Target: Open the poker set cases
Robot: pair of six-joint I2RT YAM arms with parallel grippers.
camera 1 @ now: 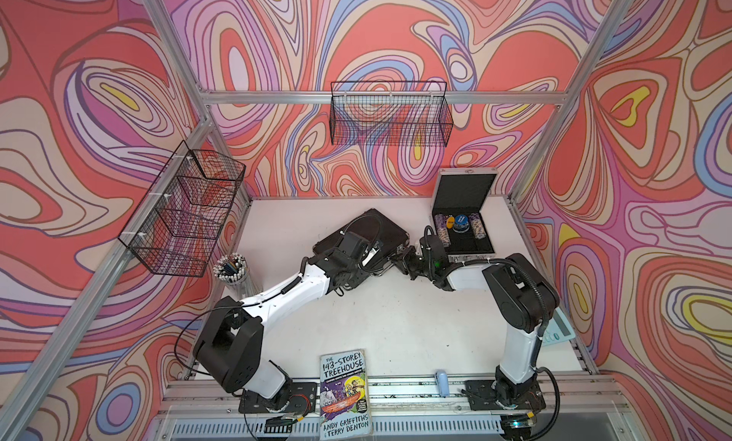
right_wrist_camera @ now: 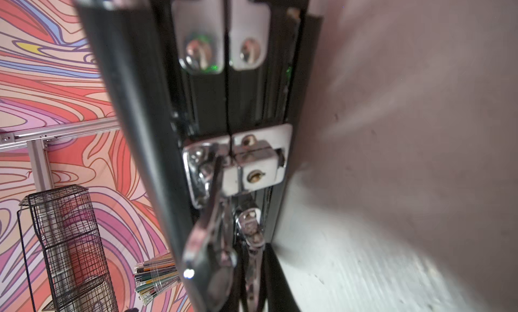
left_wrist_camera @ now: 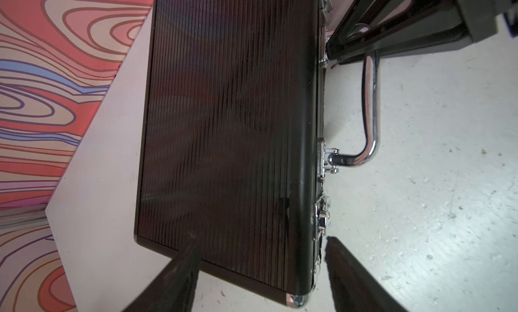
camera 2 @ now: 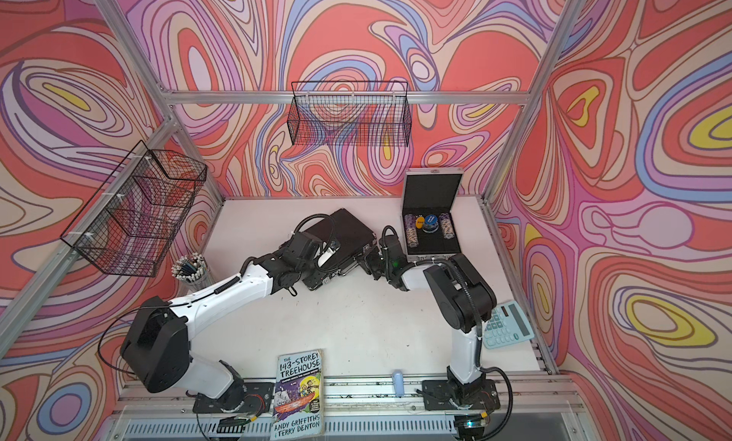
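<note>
The shut black case lies turned at an angle in the middle back of the table, its ribbed lid and chrome handle visible in the left wrist view. Above its near corner, my left gripper stands open with nothing gripped. At the handle's right end, my right gripper is shut against the case's front. The right wrist view shows a latch plate with a lever standing out. Whether the handle bar passes between or behind the right fingers cannot be told. A second case stands open at the back right, chips inside.
A pen holder is at the left edge, a book at the front and a calculator at the right. Wire baskets hang on the frame. The front middle of the table is clear.
</note>
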